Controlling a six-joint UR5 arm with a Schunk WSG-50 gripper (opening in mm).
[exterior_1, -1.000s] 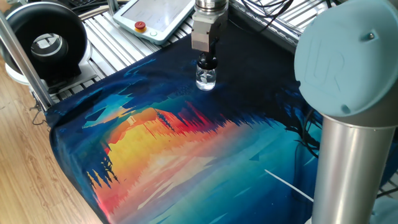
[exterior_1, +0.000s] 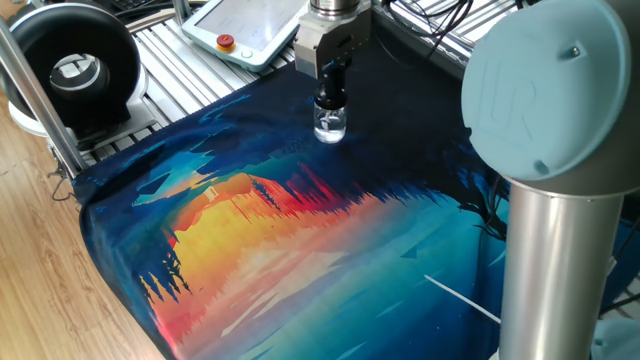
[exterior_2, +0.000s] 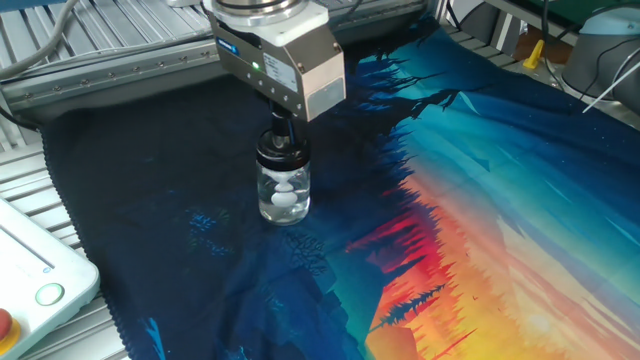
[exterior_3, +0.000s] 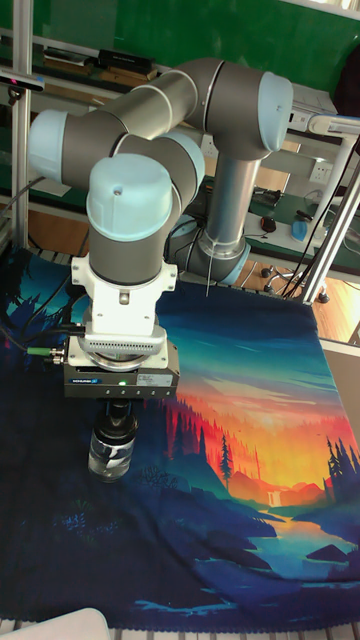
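Note:
A small clear jar (exterior_2: 284, 196) with a black lid (exterior_2: 283, 151) is upright at the dark part of the printed cloth (exterior_1: 270, 260). Something white shows inside its glass. My gripper (exterior_2: 283, 132) points straight down from above, its dark fingers meeting the lid and appearing shut on it; the fingertips blend into the black lid. The jar (exterior_3: 110, 452) is directly under the gripper in the third exterior view. Whether its base touches the cloth or hangs just above it, I cannot tell.
A tablet-like panel (exterior_1: 250, 25) with a red button (exterior_1: 226, 43) lies beyond the cloth's edge. A round black device (exterior_1: 75, 75) stands at the left. A thin white rod or cable (exterior_1: 460, 297) crosses over the cloth near the arm's base. Most of the cloth is bare.
My gripper has turned about its vertical axis and shifted slightly left in the first exterior view. The jar has shifted a little with it. The arm's large blue-capped joint has also moved slightly left.

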